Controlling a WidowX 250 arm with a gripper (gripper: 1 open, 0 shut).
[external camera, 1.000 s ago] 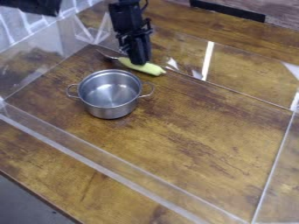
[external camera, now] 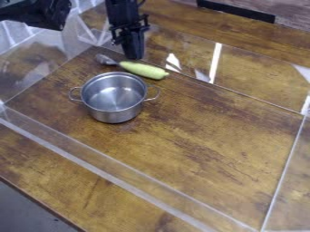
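Observation:
My gripper (external camera: 129,43) hangs at the top centre of the camera view, above and behind the other items; its fingers are small and dark, so their gap is hard to make out. Below it a pale green corn-like vegetable (external camera: 144,69) lies on the wooden table, with a metal utensil (external camera: 107,61), probably a spoon, at its left end. In front of them stands a steel pot (external camera: 114,94) with two side handles, its inside empty.
Clear panels edge the wooden table (external camera: 206,145) on several sides. The middle and right of the table are otherwise bare. A dark object fills the top left corner.
My gripper has risen and moved back, away from the vegetable, which it partly covered a second ago. The pot has not moved.

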